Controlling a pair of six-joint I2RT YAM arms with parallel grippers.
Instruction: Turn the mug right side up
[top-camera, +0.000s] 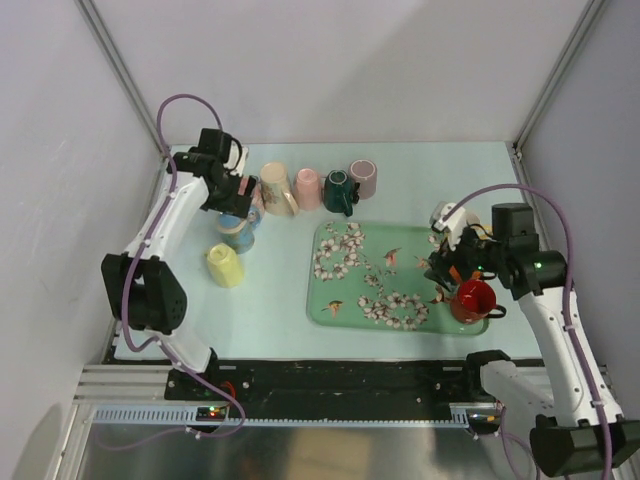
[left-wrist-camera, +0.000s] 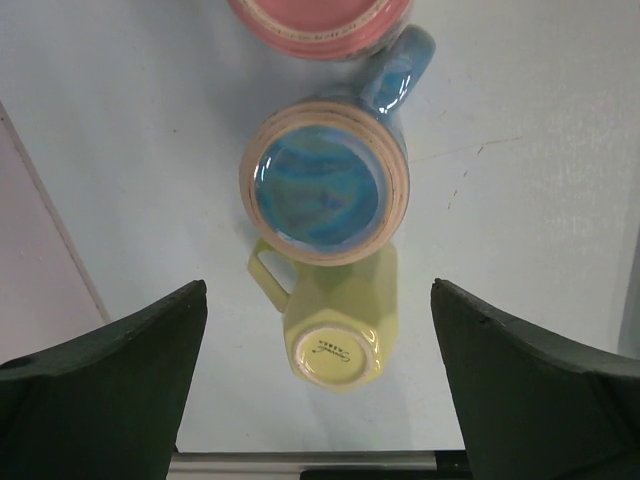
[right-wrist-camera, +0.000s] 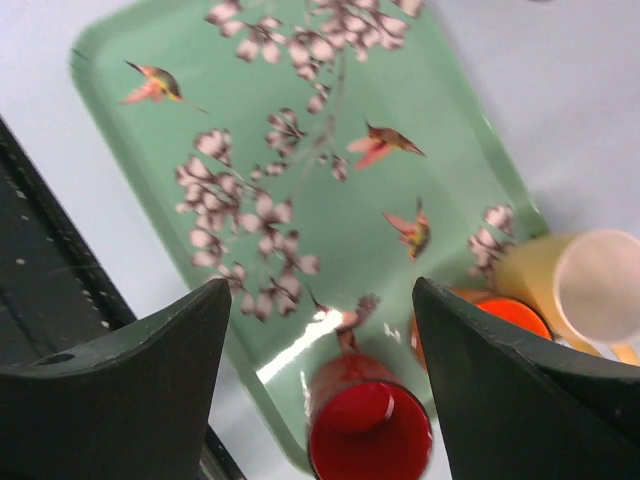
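Note:
My left gripper hangs open over the left group of mugs. Beneath it in the left wrist view are an upside-down yellow mug (left-wrist-camera: 338, 315) on its rim, a blue mug (left-wrist-camera: 318, 185) showing its base, and a pink mug (left-wrist-camera: 320, 22) at the top edge. My right gripper is open above the right end of the green tray (right-wrist-camera: 160, 140), over a red mug (right-wrist-camera: 370, 430), an orange mug (right-wrist-camera: 500, 315) and a cream mug (right-wrist-camera: 590, 290).
More mugs stand along the back: beige (top-camera: 277, 188), pink (top-camera: 308, 189), dark green (top-camera: 338, 191) and mauve (top-camera: 363, 178). The tray's left and middle are empty, as is the table's front left.

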